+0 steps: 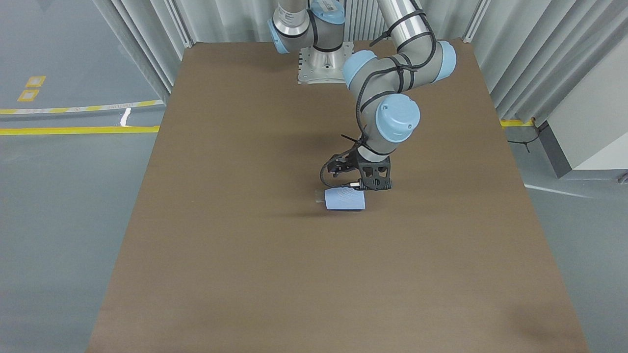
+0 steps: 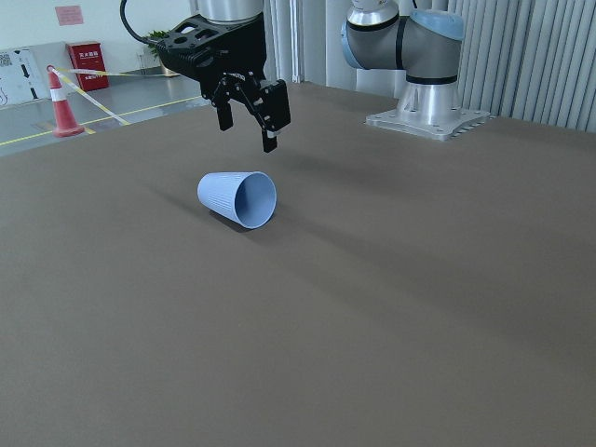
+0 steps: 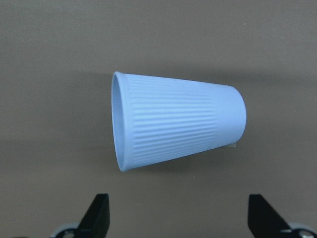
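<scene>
A light blue ribbed cup (image 1: pixel 345 200) lies on its side on the brown table (image 1: pixel 265 264); in the left view its mouth (image 2: pixel 237 199) faces the camera side, and in the wrist view the cup (image 3: pixel 173 119) lies horizontally beyond the two fingertips. My black gripper (image 2: pixel 247 126) hangs just above the cup, apart from it. Its fingers stand wide open at the bottom of the wrist view (image 3: pixel 179 208), with nothing between them.
My arm's base (image 2: pixel 428 116) stands at the back of the table. The rest of the tabletop is clear, with side edges dropping to the floor.
</scene>
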